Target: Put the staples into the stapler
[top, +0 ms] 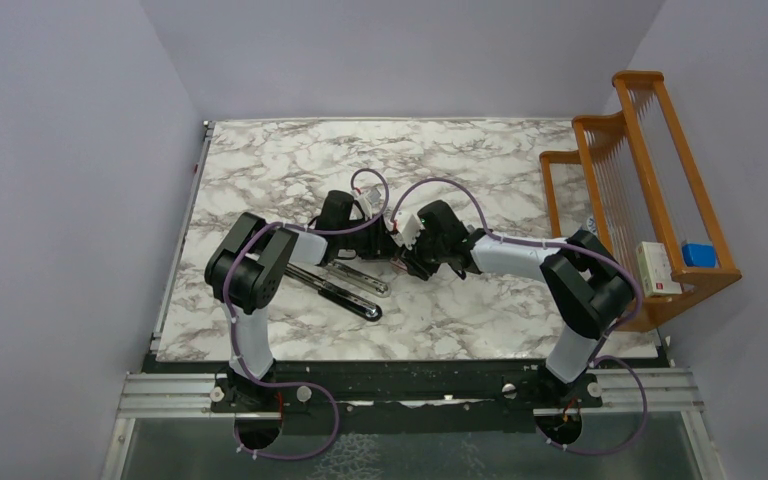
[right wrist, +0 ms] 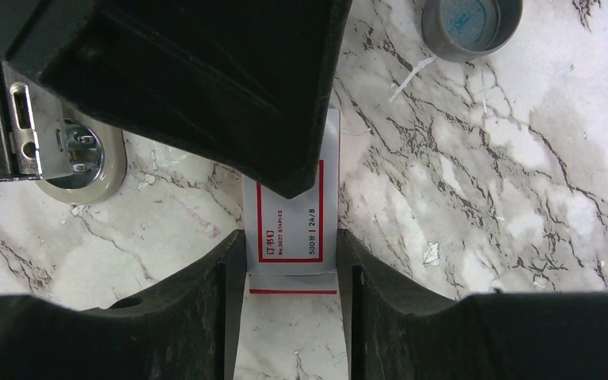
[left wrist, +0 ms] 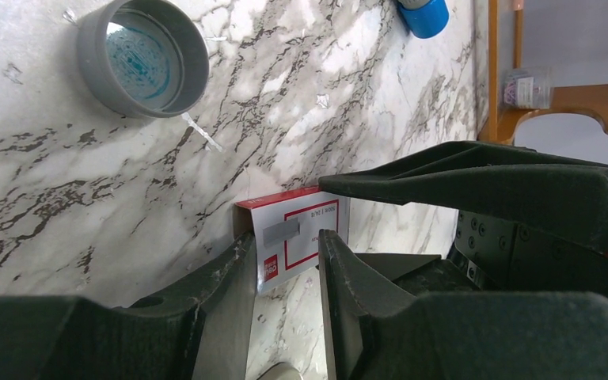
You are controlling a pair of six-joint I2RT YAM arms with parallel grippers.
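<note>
The small white-and-red staple box [right wrist: 291, 252] is between the two fingers of my right gripper, which touch its long sides in the right wrist view. In the left wrist view the same staple box [left wrist: 310, 223] shows its printed face and red edge. Around its near end stands my left gripper, part open, with a gap between its fingertips and the box's face. A dark finger of the left gripper covers the far part of the box in the right wrist view. The stapler [top: 350, 298] lies opened on the table, left of the box.
A grey round cap [left wrist: 144, 59] with a blue inside stands near the grippers. Small white scraps [right wrist: 410, 79] lie on the marble table. At the right is a wooden rack [top: 610, 130] with a white box [top: 657, 268] and a blue box [top: 698, 255]. The table's far part is clear.
</note>
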